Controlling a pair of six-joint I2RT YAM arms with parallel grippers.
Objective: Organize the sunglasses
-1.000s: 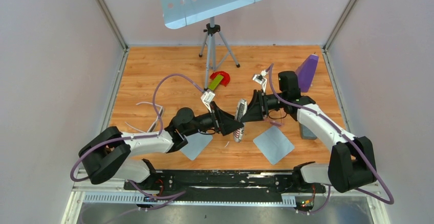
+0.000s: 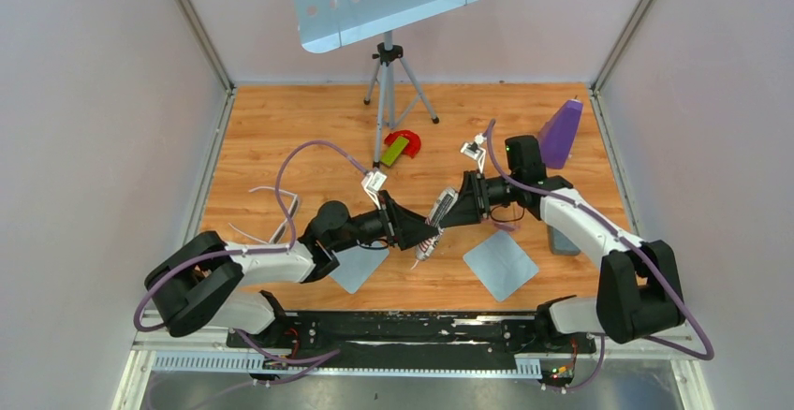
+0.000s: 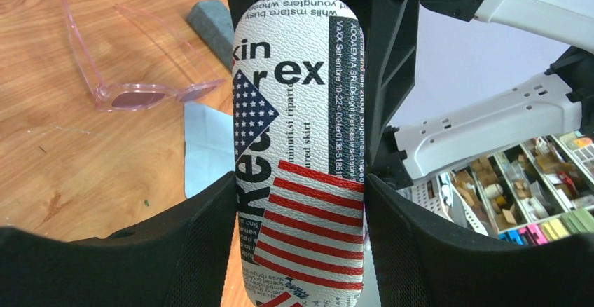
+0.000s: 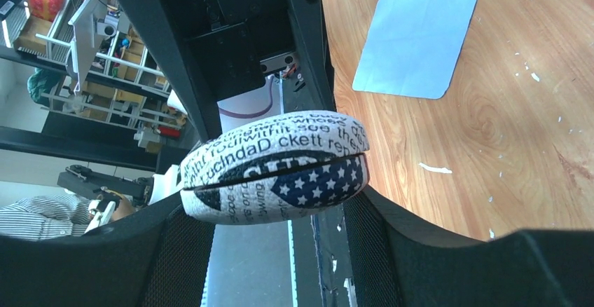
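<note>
A long eyeglass case [image 2: 433, 227] with newspaper print and US flag patches is held in the air between both arms. My left gripper is shut on it, fingers pressed to its two sides. From the other side, my right gripper is also shut on the case; a thin dark seam runs along it there, and no inside shows. Pink-framed sunglasses [image 3: 140, 98] lie on the table under the right arm, half hidden in the top view. White-framed glasses [image 2: 286, 218] with arms spread lie at the left, partly behind the left arm.
Two pale blue cloths, a left one [image 2: 359, 265] and a right one [image 2: 501, 266], lie near the front. A grey case [image 2: 564, 241] and a purple case [image 2: 560, 134] stand at right. A red and green item [image 2: 397, 151] sits by the tripod [image 2: 381, 101].
The case has tilted, its lower end swinging left and toward the front. Both grippers have shifted slightly with it. The glasses and cloths on the table stay where they were.
</note>
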